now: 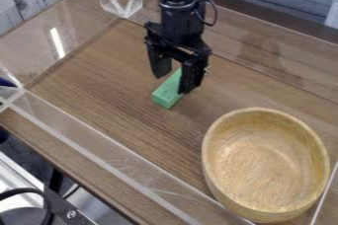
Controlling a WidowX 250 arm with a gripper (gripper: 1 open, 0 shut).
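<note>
The black gripper stands over a green rectangular block near the middle of the wooden table, its fingers spread open, one each side above the block's upper part. The block lies flat and slanted, its upper end partly hidden under the gripper.
A large beige round bowl fills the lower right. A clear plastic object stands at the back left. The table is bare to the left of the block. Dark cables lie at the lower left edge.
</note>
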